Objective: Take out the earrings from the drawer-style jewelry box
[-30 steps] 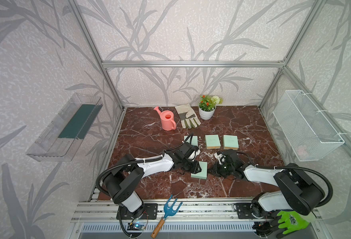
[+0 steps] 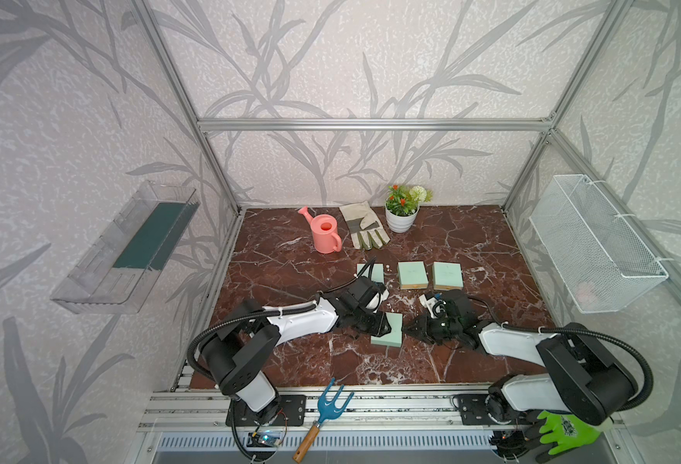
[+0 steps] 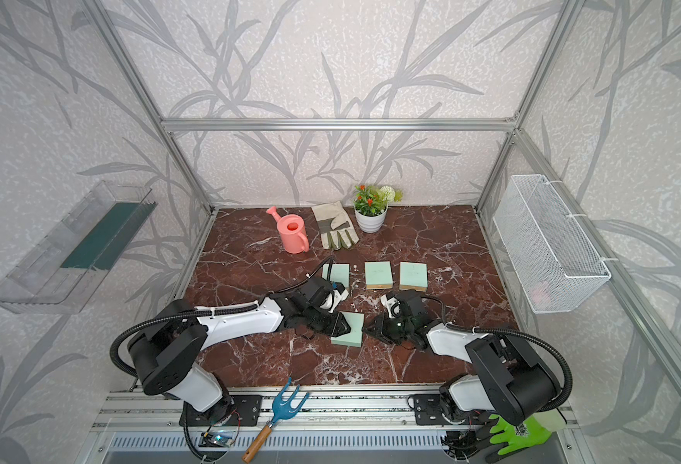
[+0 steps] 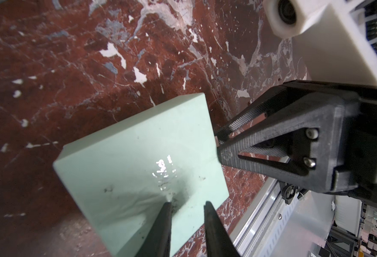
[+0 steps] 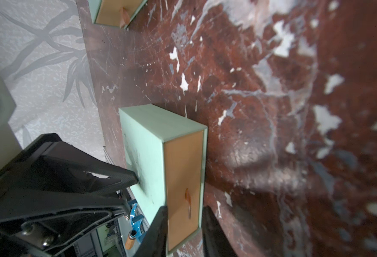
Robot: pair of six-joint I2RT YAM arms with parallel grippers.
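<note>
The mint-green jewelry box [image 2: 389, 334] lies flat on the dark red marble table between my two grippers. On its light wooden drawer front [image 5: 182, 175] is a small brown pull tab [image 5: 188, 203]; the drawer is closed. My left gripper is over the box lid, its fingertips close together with a narrow gap and only lid visible between. Its tip appears to touch the lid in the right wrist view. My right gripper is part open at the drawer front, fingers on either side of the tab. No earrings are visible.
Three more mint boxes [image 2: 413, 274] stand in a row behind, the leftmost partly hidden by my left arm. A pink watering can [image 2: 325, 233], a glove [image 2: 364, 226] and a flowerpot [image 2: 400, 220] are at the back. Wire baskets [image 2: 599, 236] hang at both sides.
My right gripper has drawn slightly away from the box. The left arm and the box have stayed still.
</note>
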